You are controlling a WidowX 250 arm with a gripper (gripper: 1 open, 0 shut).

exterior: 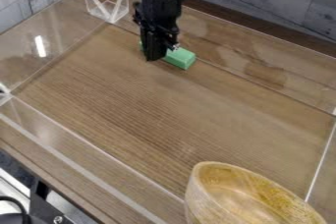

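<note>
My black gripper [156, 49] reaches down from the top of the view to the tabletop, upper middle. A green block [176, 58] lies on the wood just right of it, partly behind the fingers. The fingers look close together; I cannot make out anything between them, and whether they touch the block is unclear.
A pale yellow bowl [243, 196] sits at the lower right. A clear plastic object [108, 4] stands at the upper left. The wooden table [132, 120] is otherwise clear across the middle and right. Cables lie beyond its lower left edge.
</note>
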